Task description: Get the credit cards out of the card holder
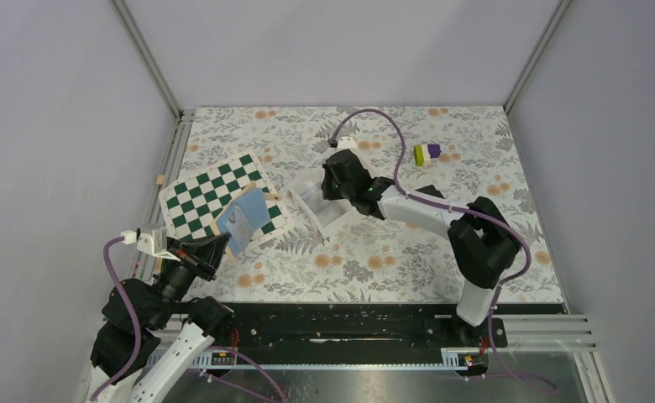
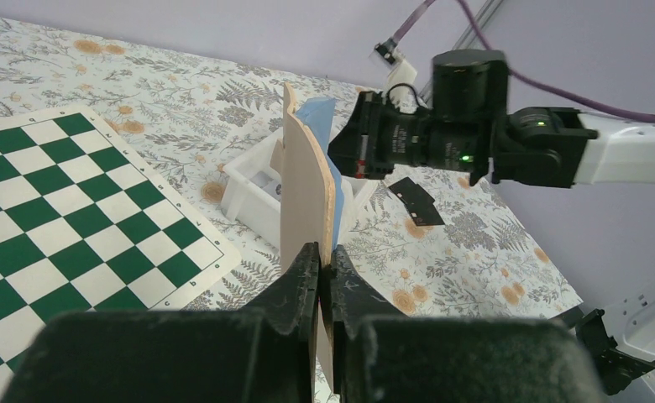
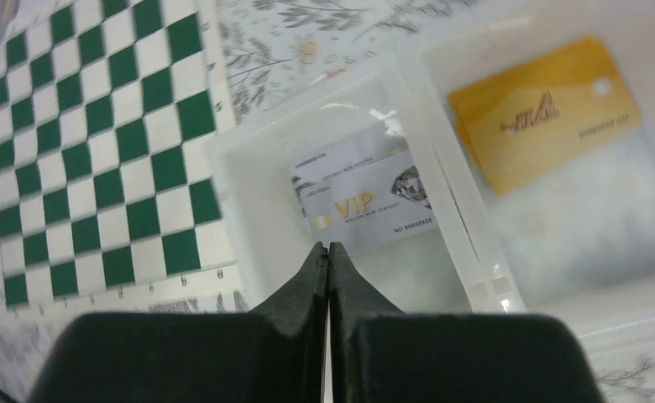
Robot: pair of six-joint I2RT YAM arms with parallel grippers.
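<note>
My left gripper is shut on a light wooden card holder (image 2: 303, 193) with a blue face, held upright, seen at the table's left in the top view (image 1: 247, 217). My right gripper is shut with nothing showing between its fingers, raised over a white divided box (image 3: 232, 168). In the right wrist view, silver VIP cards (image 3: 366, 201) lie in the left compartment and gold cards (image 3: 542, 117) in the right one.
A green checkered board (image 1: 206, 180) lies at the left. A small green, white and purple block (image 1: 427, 154) sits at the back right, and dark flat pieces (image 2: 416, 201) lie right of the box. The front strip of the table is clear.
</note>
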